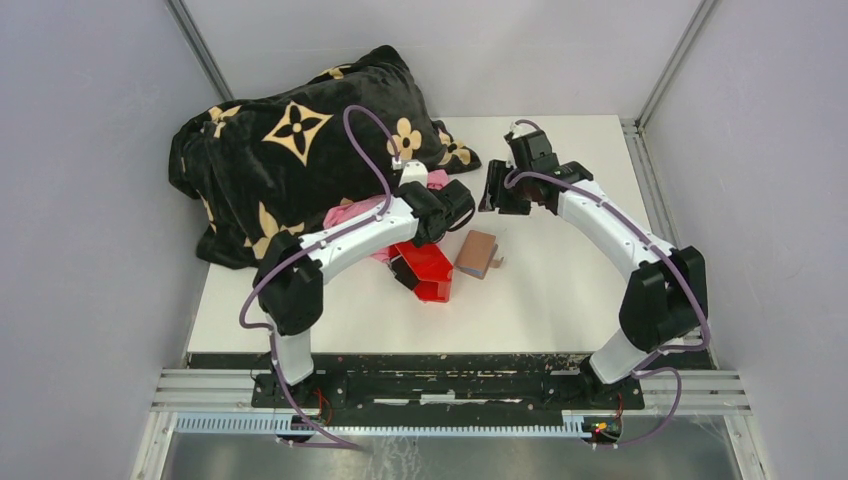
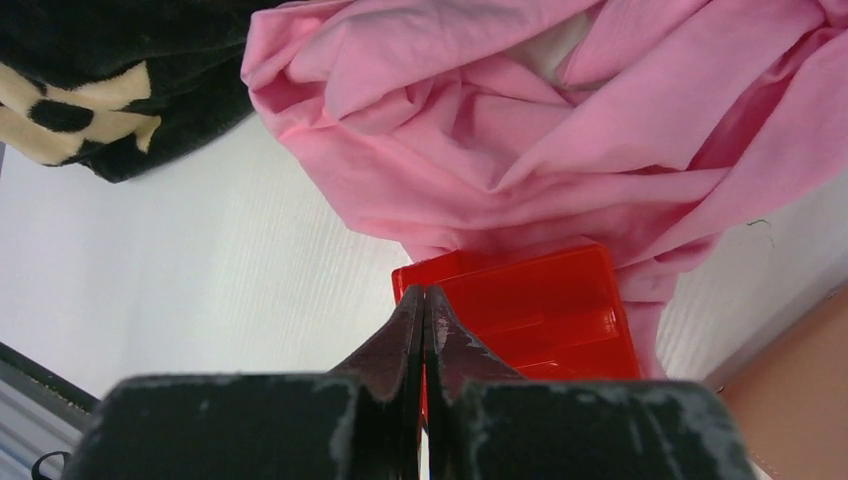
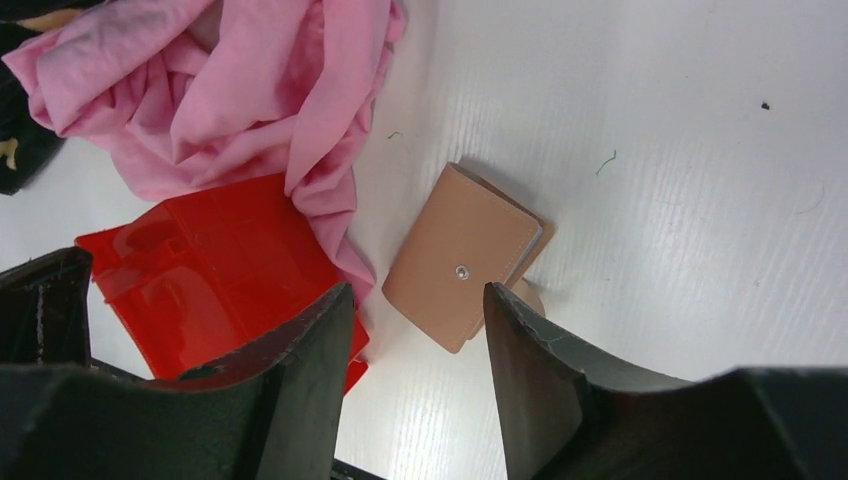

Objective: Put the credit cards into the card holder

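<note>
A brown card holder [image 1: 476, 254] lies on the table, its snap showing in the right wrist view, with a strap at its side. A bluish edge shows at its lower end in the top view; I cannot tell whether that is a card. My left gripper is shut on one wall of an open red box [image 2: 530, 315], which it holds just left of the holder. No card shows inside the visible part of the box. Above the holder, my right gripper stands part open, its fingers [image 3: 322, 350] apart with nothing between them.
Beyond the red box lies a crumpled pink cloth [image 2: 480, 150], partly under the left arm. A black blanket with a tan flower pattern [image 1: 300, 130] fills the back left. White table [image 1: 560, 290] is clear right of the holder.
</note>
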